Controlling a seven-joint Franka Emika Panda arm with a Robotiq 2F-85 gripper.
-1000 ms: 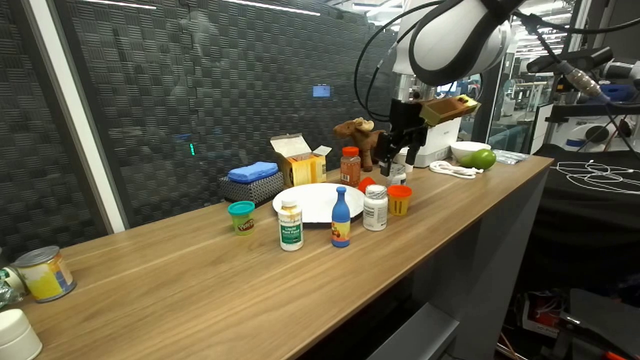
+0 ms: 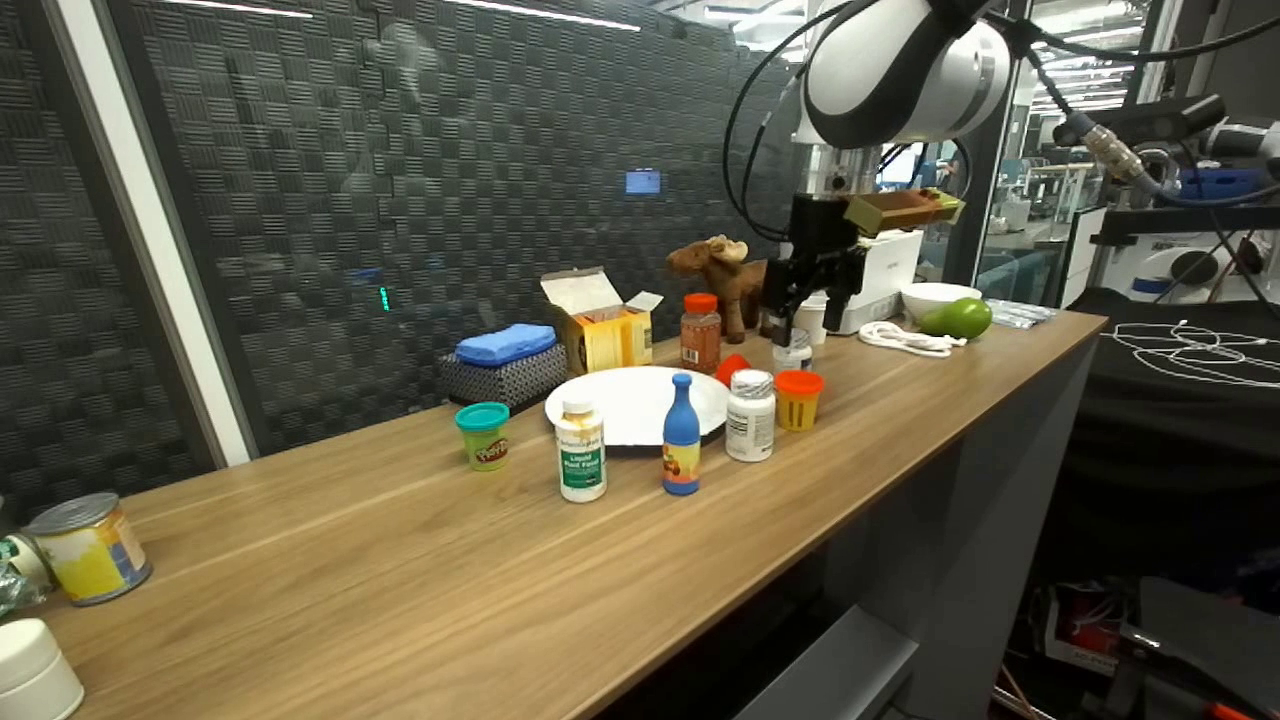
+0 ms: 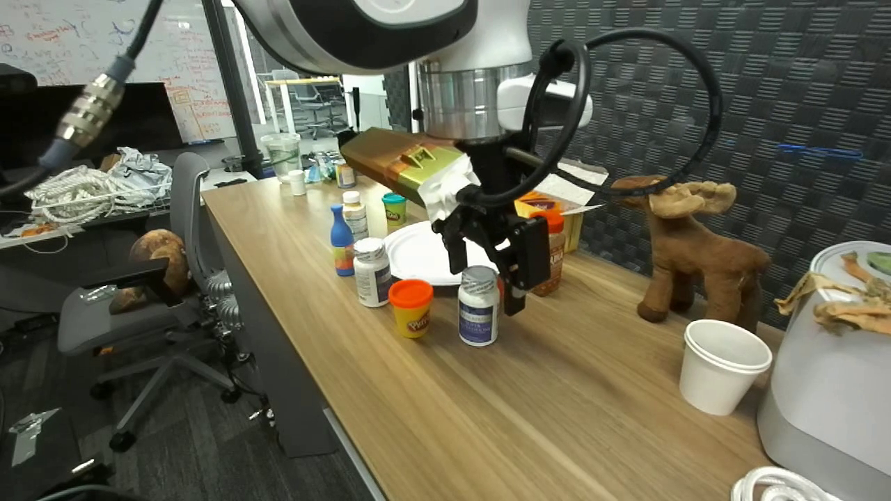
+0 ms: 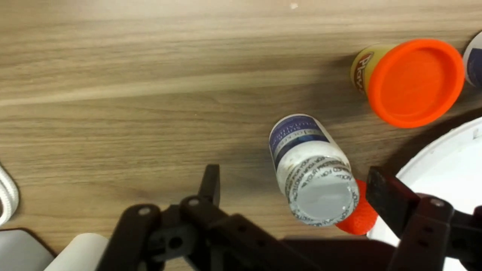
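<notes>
My gripper is open above the table, its two dark fingers spread apart with nothing held. Between and just ahead of them in the wrist view stands a white pill bottle (image 4: 302, 153) with a blue label and a grey sealed cap. From exterior view 2 the same bottle (image 3: 478, 313) stands upright on the wood, with the gripper (image 3: 493, 280) close behind its cap. In exterior view 1 the gripper (image 2: 810, 318) partly hides the bottle (image 2: 792, 350). A red object (image 4: 361, 212) lies beside the bottle, close to the right finger.
An orange-lidded Play-Doh tub (image 3: 411, 309) and a second white bottle (image 3: 372, 271) stand close by. The white plate (image 2: 636, 390), blue bottle (image 2: 681, 438) and orange-capped jar (image 2: 701, 332) are further along. White cups (image 3: 723, 367) stand near the toy moose (image 3: 697, 242). Bare wood lies in front.
The gripper has shifted slightly to the right in exterior view 1 and turned to hang more upright. The objects on the table have not visibly moved.
</notes>
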